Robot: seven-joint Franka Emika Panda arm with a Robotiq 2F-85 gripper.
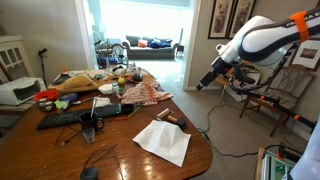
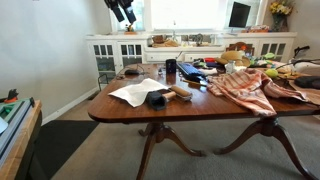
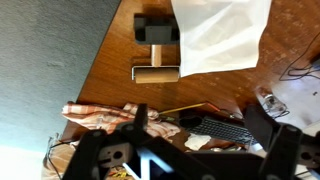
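My gripper (image 1: pixel 206 82) is open and hangs in the air off the right side of the wooden table, well above its top. Nothing shows between its fingers. In the wrist view the gripper looks down over a white sheet (image 3: pixel 222 32). Beside that sheet lies a tool with a dark block (image 3: pixel 155 29) at one end and a wooden cylinder (image 3: pixel 155 74) at the other. An orange striped cloth (image 1: pixel 146 93) is spread farther back on the table. A black keyboard (image 1: pixel 62 118) and a dark mug (image 1: pixel 91 125) lie to the left.
Clutter (image 1: pixel 105 75) crowds the table's far end. A thin cable (image 1: pixel 100 155) and a black computer mouse (image 1: pixel 89 173) are at the near left. Bare wood (image 1: pixel 130 165) surrounds the white sheet's near side. A chair (image 1: pixel 290 85) stands behind the arm.
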